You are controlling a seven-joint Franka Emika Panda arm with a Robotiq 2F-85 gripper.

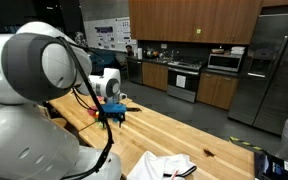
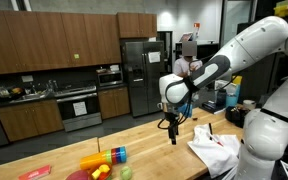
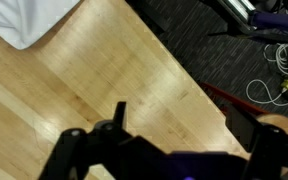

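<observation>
My gripper (image 1: 114, 116) hangs above the wooden table (image 1: 144, 133), pointing down. In the wrist view its two dark fingers stand wide apart, so the gripper is open, with only bare table and the floor past its edge between them. A white cloth (image 2: 214, 150) lies spread on the table, well away from the fingers; its corner (image 3: 29, 18) shows at the upper left of the wrist view. A small reddish and dark item (image 1: 184, 171) rests on or beside the cloth, too small to make out.
Brightly coloured orange, blue and green objects (image 2: 104, 157) and a red round item (image 2: 78, 175) stand at the table's near left. A small dark object (image 1: 208, 153) lies by itself. A white cable (image 3: 287, 62) is on the floor. Much of the middle tabletop is clear.
</observation>
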